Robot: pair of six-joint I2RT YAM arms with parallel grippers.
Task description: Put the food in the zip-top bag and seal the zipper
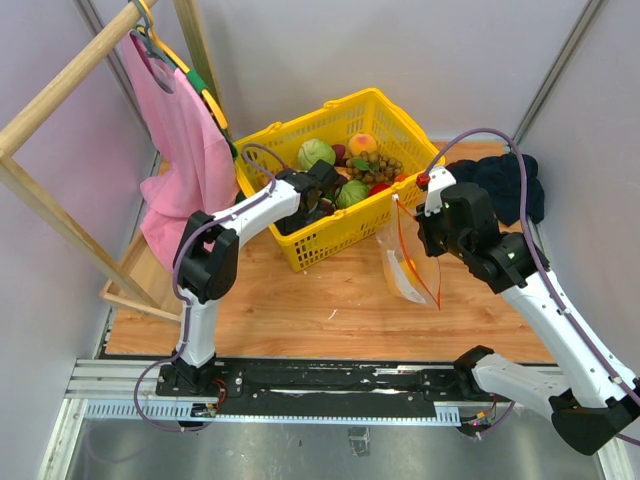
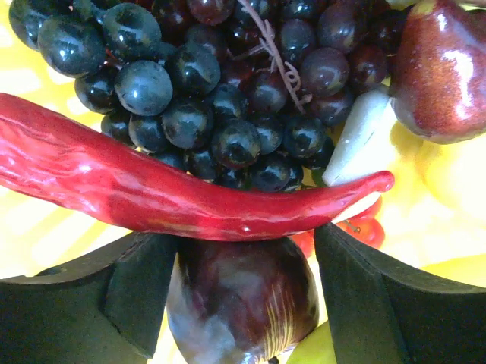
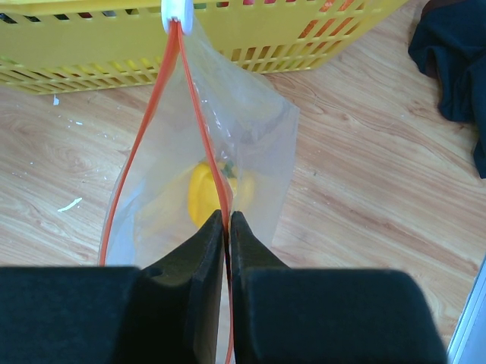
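Note:
In the left wrist view my left gripper stands partly open inside the yellow basket (image 1: 335,238). A dark purple, round-bodied vegetable (image 2: 239,303) lies in the gap between its fingers; I cannot tell if they touch it. A red chili pepper (image 2: 190,199) lies crosswise at the fingertips. My right gripper is shut on the orange-edged rim of the clear zip top bag (image 3: 262,144), which hangs upright with its mouth parted. A yellow food item (image 3: 202,193) shows inside the bag. The white zipper slider (image 3: 178,10) sits at its far end.
Dark grapes (image 2: 190,125) and a dark red fruit (image 2: 440,76) crowd the left gripper. The basket also holds a cabbage (image 1: 316,152) and a peach (image 1: 362,145). Pink cloth (image 1: 185,160) hangs at left; dark cloth (image 1: 502,185) lies at right. The front tabletop is clear.

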